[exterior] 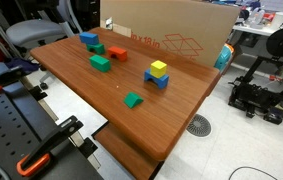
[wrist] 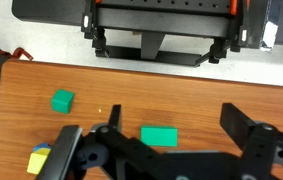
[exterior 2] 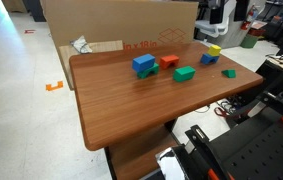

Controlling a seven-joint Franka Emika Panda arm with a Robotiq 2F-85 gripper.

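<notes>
My gripper (exterior 2: pixel 234 12) hangs high at the top of exterior view 2, open, its two dark fingers (wrist: pixel 113 120) wide apart in the wrist view. Between and beyond them, lower down on the table, lies a green rectangular block (wrist: pixel 159 136). A smaller green block (exterior: pixel 133 100) sits near the table's front edge. A yellow block (exterior: pixel 159 69) rests on a blue bridge-shaped block (exterior: pixel 155 80). Farther left are a red block (exterior: pixel 118 53) and a blue block (exterior 2: pixel 144 63) resting on a green one (exterior 2: pixel 149 72).
The wooden table (exterior 2: pixel 101 102) has bare room at its far left in exterior view 2. A cardboard panel (exterior: pixel 176 28) stands along its back edge. Black equipment (exterior: pixel 26 140) occupies the near side, across a gap from the table.
</notes>
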